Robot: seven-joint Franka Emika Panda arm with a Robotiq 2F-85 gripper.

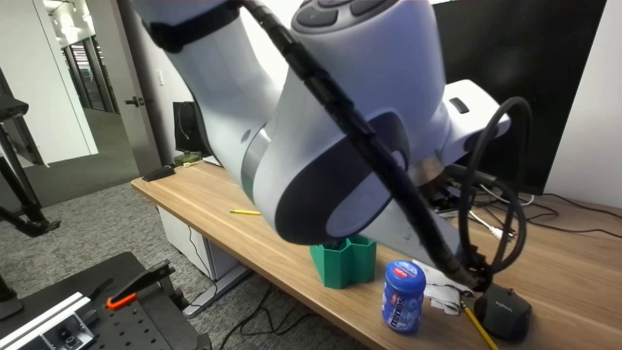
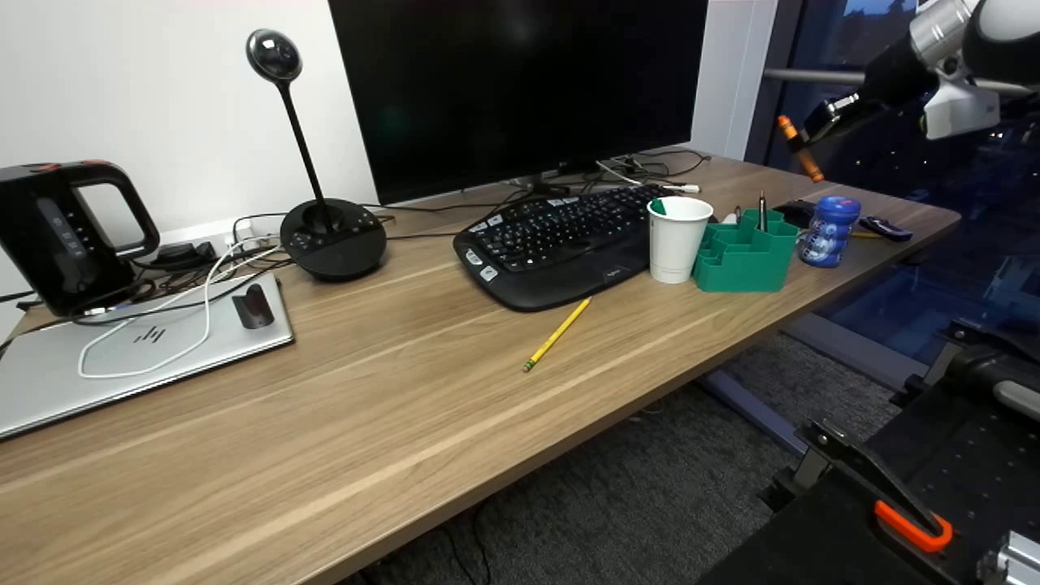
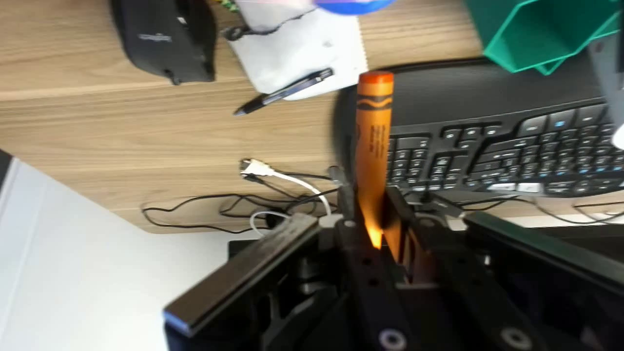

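Note:
An orange marker-like stick (image 3: 374, 128) with a dark wavy band, apparently a crayon, is gripped near one end by my gripper. In the second exterior view the same orange stick (image 2: 800, 148) hangs tilted in the air, above the blue Mentos jar (image 2: 830, 231) and clear of the desk. The gripper is shut on it. A green organizer (image 2: 746, 255) with pens in it stands on the desk, with a white paper cup (image 2: 677, 239) beside it. From the first exterior view the arm hides my fingers.
A black keyboard (image 2: 575, 239), a mouse (image 1: 503, 312), a grey cloth (image 3: 304, 47) and a pen (image 3: 284, 91) lie around the organizer. One yellow pencil (image 2: 557, 333) lies on open desk. A monitor (image 2: 526, 88) stands behind.

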